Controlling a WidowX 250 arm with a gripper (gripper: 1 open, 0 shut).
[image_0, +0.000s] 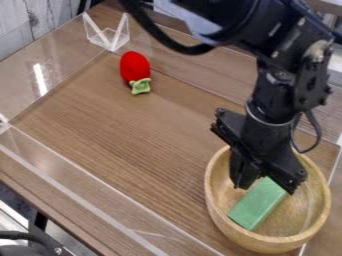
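My black gripper (245, 170) hangs at the right over a wooden bowl (294, 232), its fingertips at the bowl's back-left part, shut with nothing visible between them. A green block (257, 208) lies inside the bowl, just below the fingers. Whether the fingertips touch the bowl or the block I cannot tell.
A red object with a green end (135, 70) lies at the back of the wooden table (107, 140), near a clear plastic container (106, 32). The middle and left of the table are clear.
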